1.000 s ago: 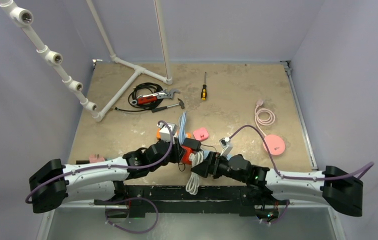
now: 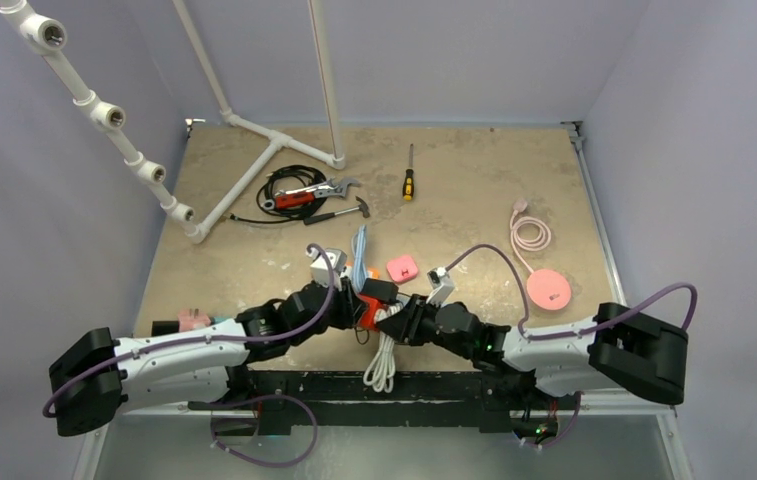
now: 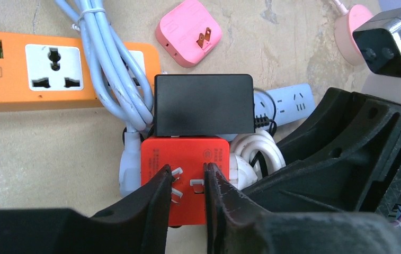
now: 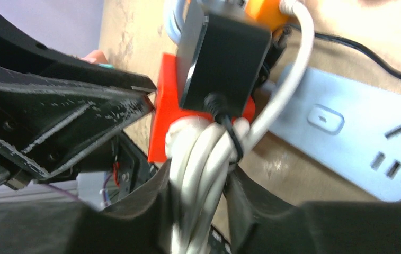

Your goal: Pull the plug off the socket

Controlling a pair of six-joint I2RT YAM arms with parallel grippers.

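A red socket block (image 3: pixel 185 153) sits at the centre with a black adapter (image 3: pixel 203 103) on it and a white plug (image 3: pixel 240 170) at its right side in the left wrist view. My left gripper is over the red block, fingertips a short gap apart at its top face. My right gripper (image 2: pixel 409 322) is at the white cable bundle (image 4: pixel 198 180), which lies between its blurred fingers; whether it grips cannot be told.
An orange power strip (image 3: pixel 2 84), blue cable coil (image 3: pixel 108 74), pale blue strip (image 4: pixel 346 132) and pink adapter (image 3: pixel 187 29) crowd the centre. Tools (image 2: pixel 294 200) and pipe frame stand at the back left; a pink disc (image 2: pixel 549 289) lies right.
Over the last second both arms shifted: the right elbow moved inward to the left, the left arm slightly left.
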